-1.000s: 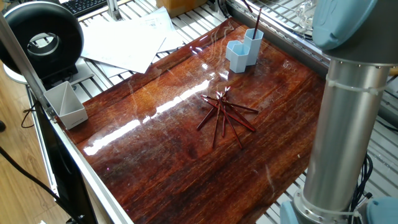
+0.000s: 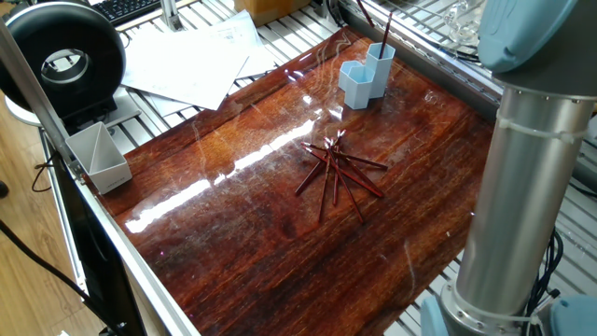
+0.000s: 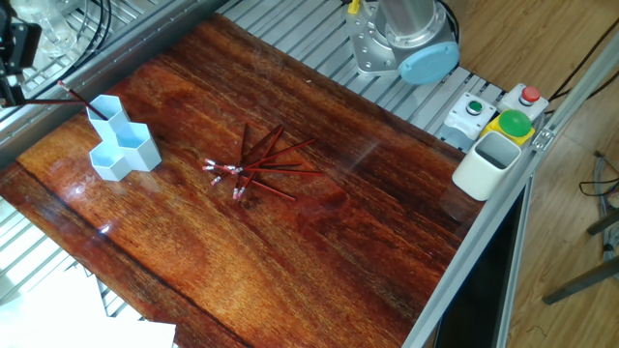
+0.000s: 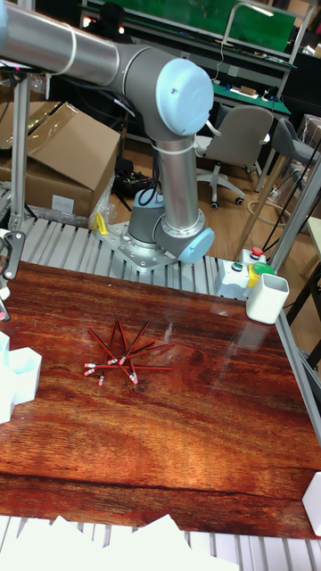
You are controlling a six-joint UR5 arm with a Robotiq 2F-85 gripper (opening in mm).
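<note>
Several dark red pencils (image 2: 336, 177) lie crossed in a loose pile on the wooden table. A pale blue holder of three joined hexagonal cups (image 2: 364, 79) stands towards the far end; one pencil (image 2: 385, 37) leans upright in a cup. My black gripper (image 3: 12, 89) is partly cut off at the top left of the second exterior view, beyond the holder (image 3: 124, 145). It appears shut on another pencil (image 3: 39, 101), whose free end reaches towards the cups. That held pencil (image 2: 365, 11) shows at the top of the first view, above the table and apart from the holder.
A white open box (image 3: 486, 166) stands at a table corner beside the button boxes (image 3: 472, 114). Another white box (image 2: 100, 159) shows at the left edge. Metal rails border the table. Much of the wooden surface (image 4: 180, 457) is bare.
In the first exterior view, the arm has shifted slightly right and the held pencil's tip slightly left. The pile, the holder and the pencil in it look unmoved.
</note>
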